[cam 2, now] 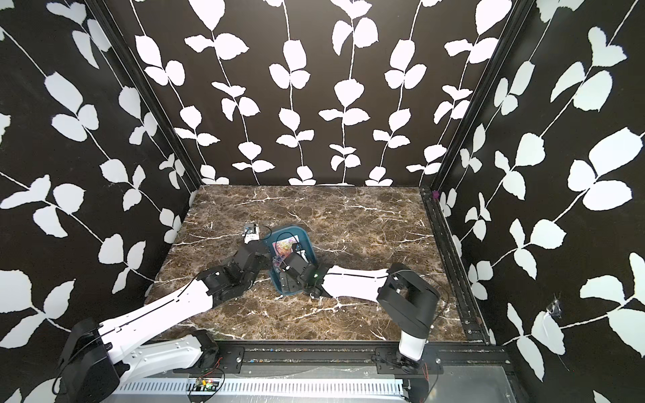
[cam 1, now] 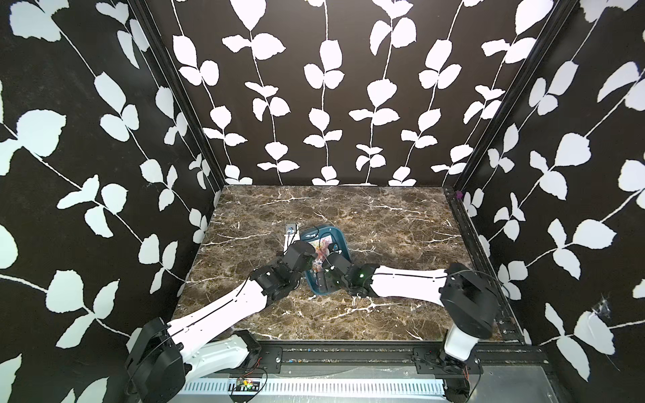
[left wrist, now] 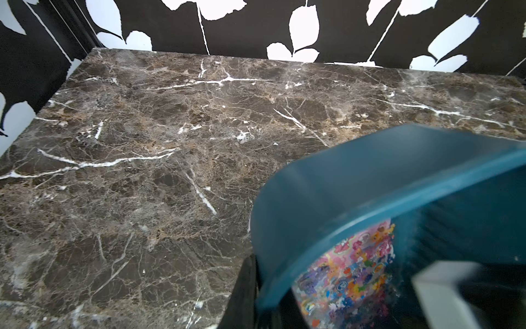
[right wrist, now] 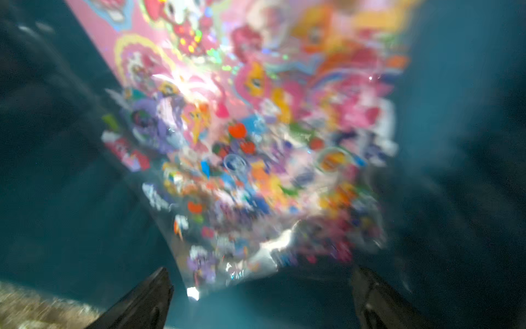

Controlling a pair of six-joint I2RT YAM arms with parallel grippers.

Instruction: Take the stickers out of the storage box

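The teal storage box (cam 1: 341, 245) holds colourful sticker sheets (right wrist: 257, 153) in clear, shiny film, seen close up and blurred in the right wrist view. My left gripper is at the box's left rim, shut on that rim, which runs between its fingers in the left wrist view. My right gripper is inside the box over the lower end of the stickers, its fingers spread apart with nothing held between them.
The marble table (cam 1: 403, 215) is clear behind and right of the box. Patterned walls enclose it.
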